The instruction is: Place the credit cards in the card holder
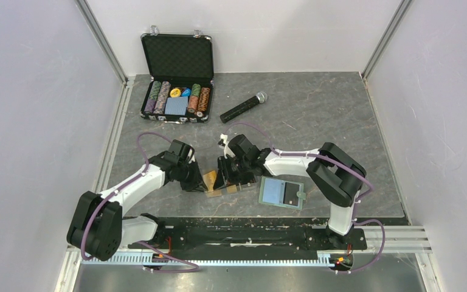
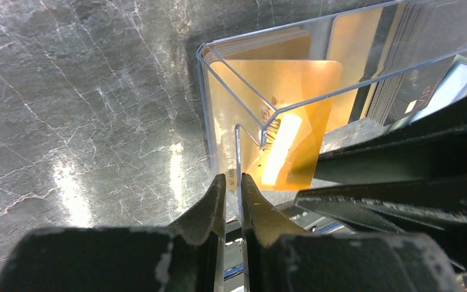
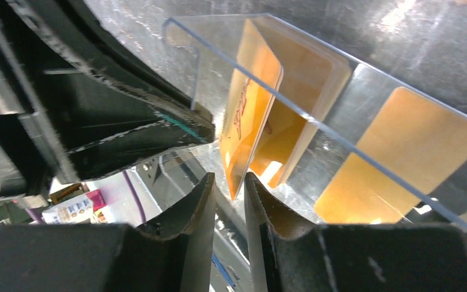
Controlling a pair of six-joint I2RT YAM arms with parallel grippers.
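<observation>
The clear card holder (image 2: 266, 114) lies on the grey table, with gold cards and dark cards standing in its slots. One gold card (image 2: 298, 152) leans in the end slot, its lower edge sticking out. My left gripper is slightly open at the holder's end, the clear wall's edge in the narrow gap between its fingertips. Around the leaning card's protruding corner, the right gripper stands part open, with space between its fingers and the card. In the top view, the right gripper covers much of the holder.
A pale green-edged case (image 1: 283, 193) with a blue and a black inset lies right of the holder. Farther back are a microphone (image 1: 243, 107) and an open case of poker chips (image 1: 177, 115). The table's right side is clear.
</observation>
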